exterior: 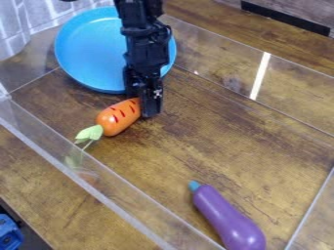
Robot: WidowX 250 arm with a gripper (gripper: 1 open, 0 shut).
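Observation:
The black gripper [144,98] hangs over the wooden table at the near right edge of a blue plate [90,51], low by the upper end of a toy carrot [117,118]. The carrot is orange with dark marks and pale green leaves, lying diagonally below the plate. Whether the fingers hold the carrot or stand apart is hard to tell in the dark shape. A purple toy eggplant [228,217] lies at the lower right.
Clear plastic walls edge the table at the lower left and right. The middle and upper right of the wooden surface [241,117] are bare. A small blue object [7,232] sits outside at the bottom left.

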